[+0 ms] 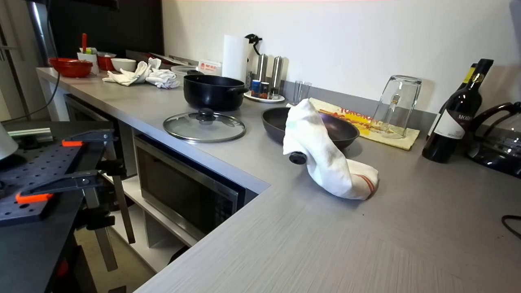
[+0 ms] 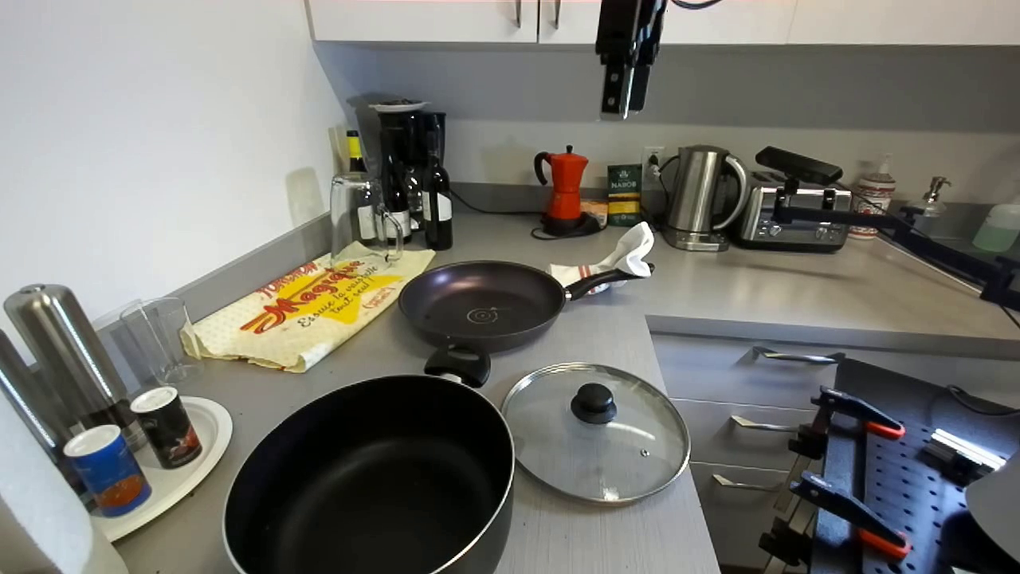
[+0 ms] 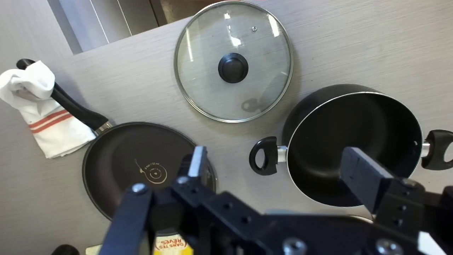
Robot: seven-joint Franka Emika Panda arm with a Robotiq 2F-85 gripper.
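Observation:
In the wrist view my gripper is open, its fingers wide apart with nothing between them, high over the counter. Below it a black frying pan [image 3: 127, 148] lies on one side and a deep black pot [image 3: 361, 123], uncovered, on the other. The glass lid [image 3: 259, 51] with its black knob lies flat on the counter, apart from both. A white towel with red stripes [image 3: 59, 136] is draped over the pan's handle [image 3: 76, 108], one end resting on the counter. In exterior view 2 the gripper [image 2: 623, 105] hangs well above everything.
Behind the pan a yellow printed cloth [image 2: 306, 306] carries an upturned glass mug [image 2: 358, 225]. Dark wine bottles [image 2: 437, 206] stand near the corner. By the pot is a white plate [image 2: 205, 445] with shakers. Bare counter [image 1: 342, 244] extends in front of the towel.

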